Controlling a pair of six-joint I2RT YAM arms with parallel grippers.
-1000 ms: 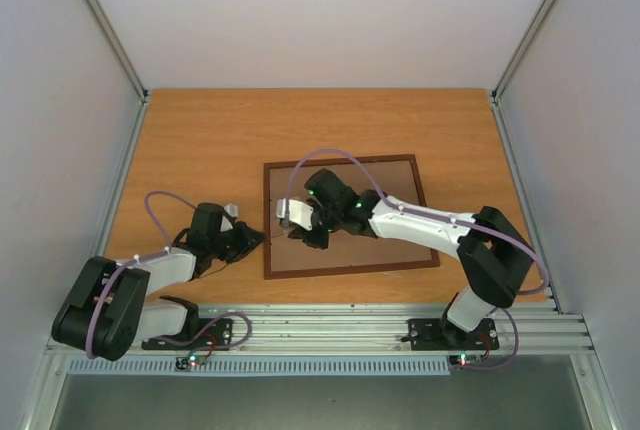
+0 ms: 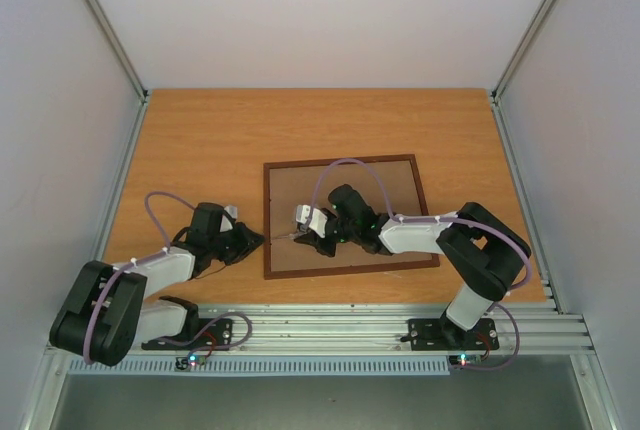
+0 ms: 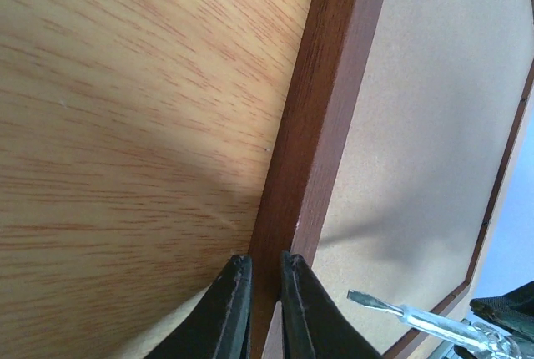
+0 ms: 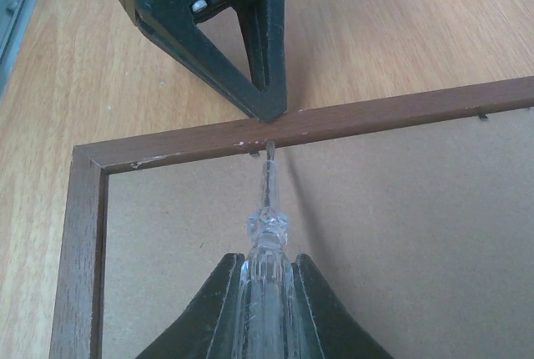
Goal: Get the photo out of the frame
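Note:
The brown wooden photo frame (image 2: pixel 343 272) lies back up on the table, its grey-beige backing board (image 4: pixel 179 234) uncovered. Small dark tabs (image 4: pixel 483 117) show along the rail's inner edge. My left gripper is shut on the frame's left rail (image 3: pixel 304 117), one finger on each side. A screwdriver with a clear handle (image 4: pixel 267 292) is in my right gripper, which is shut on it. The flat screwdriver tip (image 4: pixel 270 151) is at the inner edge of that rail, beside a tab; whether it touches is hard to tell. The photo itself is hidden.
Bare wooden table (image 2: pixel 320 120) extends behind the frame and to its left. Pale walls (image 2: pixel 60 80) close in the sides and back. A metal rail (image 2: pixel 330 317) runs along the front edge.
My right gripper and the screwdriver have moved a little to the right over the backing board and seem lower. The left gripper and the frame have stayed in place.

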